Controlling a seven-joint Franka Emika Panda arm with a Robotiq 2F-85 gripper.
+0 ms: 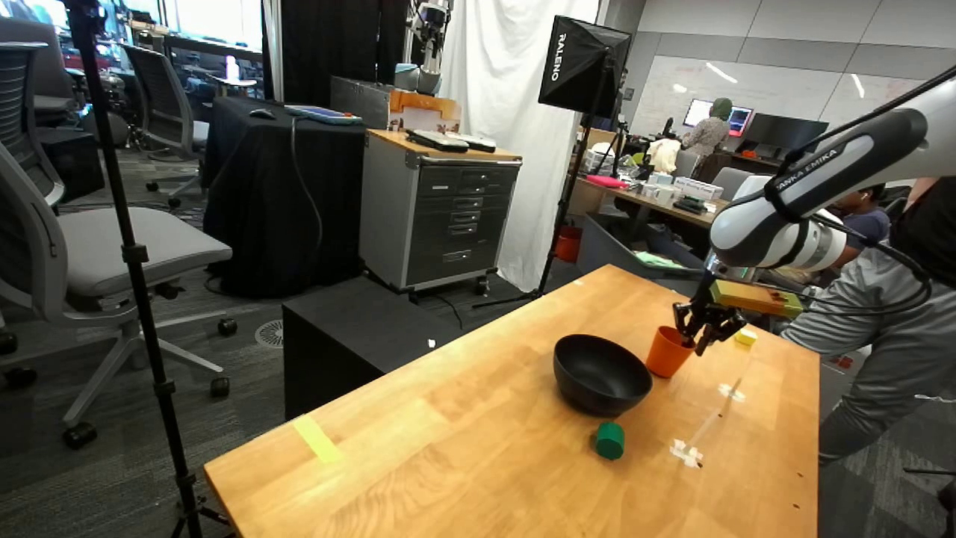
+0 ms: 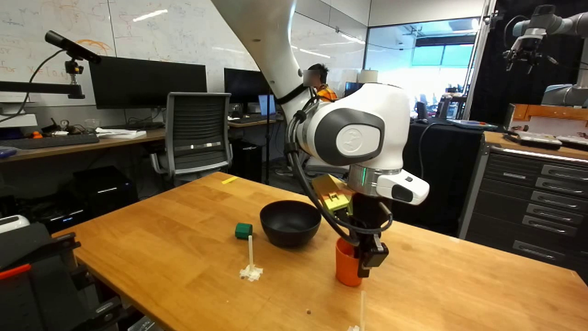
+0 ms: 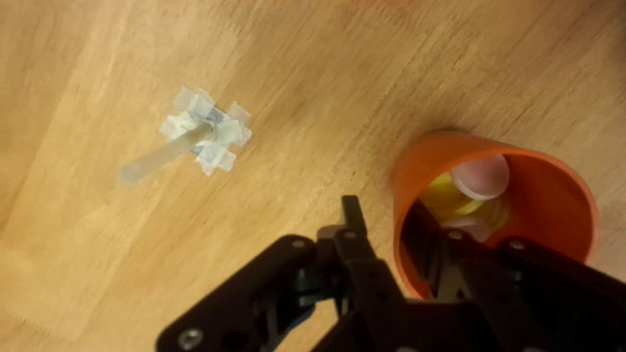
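An orange cup [image 1: 668,357] stands on the wooden table beside a black bowl [image 1: 602,375]. In the wrist view, pink and yellow pieces [image 3: 482,176] lie inside the cup [image 3: 431,153]. My gripper points down at the cup's side, one fingertip inside the rim and the other outside, with the wall between them. The fingers are partly closed but still apart; whether they touch the wall cannot be made out. In exterior view 2 the arm covers part of the cup [image 2: 347,267].
On the bowl's near side in exterior view 1 lies a green block [image 1: 610,441]. Thin upright sticks [image 2: 251,251] are taped to the table. A small yellow block [image 1: 745,337] sits behind the gripper. The table's left half is clear in exterior view 1.
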